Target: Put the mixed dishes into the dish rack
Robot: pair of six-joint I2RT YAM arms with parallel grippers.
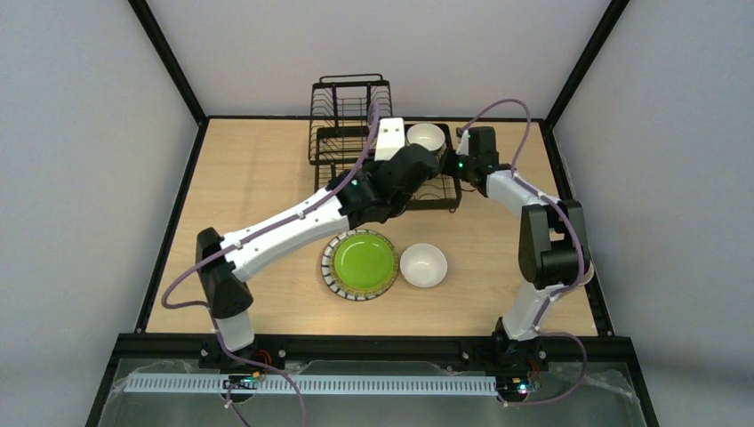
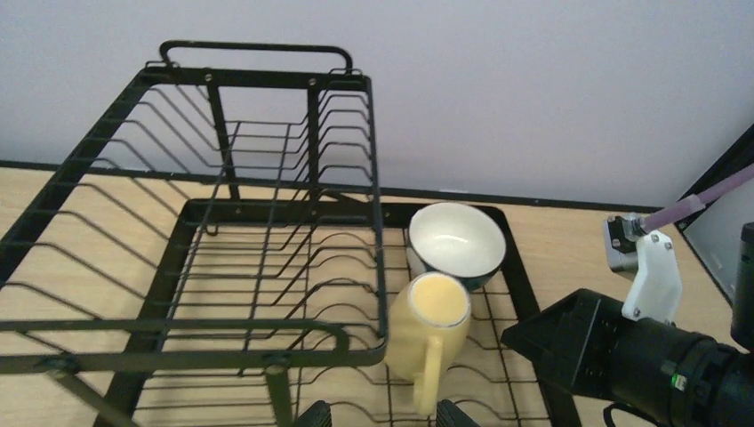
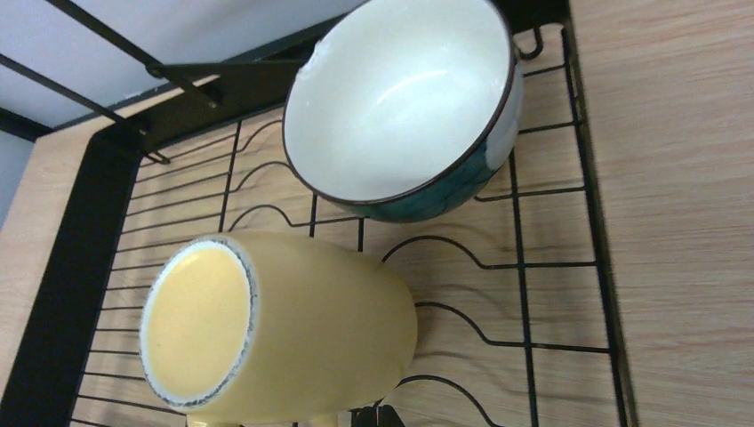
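Observation:
The black wire dish rack (image 1: 324,200) stands at the back. On its lower tier a yellow mug (image 2: 409,342) lies tipped, base facing up, handle towards my left gripper. That gripper's fingertips stand apart and the handle shows just beyond the gap. Behind the mug, a white bowl with a dark green outside (image 3: 400,107) leans in the rack. My right gripper is shut beside the mug, nothing visible between its fingers. On the table are a green plate (image 1: 363,262) over a patterned-rim plate (image 1: 334,286) and a white bowl (image 1: 423,265).
The rack's raised upper tier (image 2: 67,191) is empty and stands left of the mug. The left arm (image 1: 307,218) crosses above the table and hides part of the rack. Bare table lies left, and a white mug stands front right, mostly hidden by the right arm.

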